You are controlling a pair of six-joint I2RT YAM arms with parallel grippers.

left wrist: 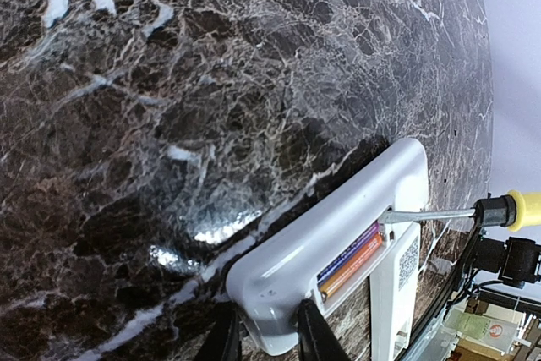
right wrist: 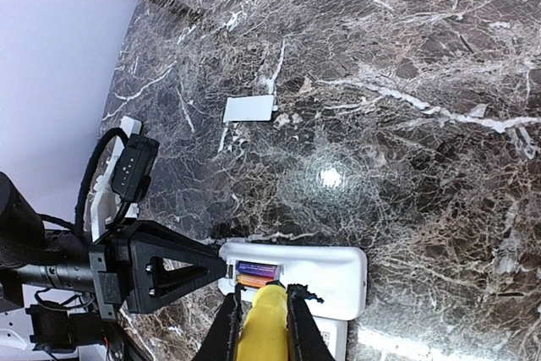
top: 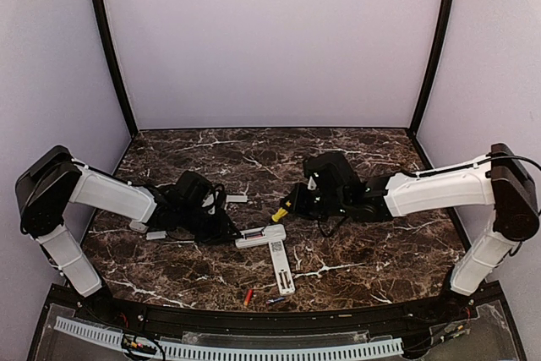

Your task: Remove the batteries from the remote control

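Note:
A white remote control (left wrist: 338,209) lies with its battery compartment facing up. Side by side inside it are a purple battery (left wrist: 348,251) and an orange battery (left wrist: 353,266). My left gripper is closing on the remote's near end, one finger on either side; in the top view this gripper (top: 237,237) is at the left end. My right gripper is shut on the yellow handle of a screwdriver (right wrist: 267,310). In the left wrist view, the screwdriver's metal shaft (left wrist: 435,215) reaches the batteries' far end; whether it touches them I cannot tell.
A second white device (top: 280,261) with an open slot lies at the remote's right end. A red battery (top: 248,297) and a blue battery (top: 275,299) rest near the front edge. White covers (top: 237,199) lie behind. The table's right side is clear.

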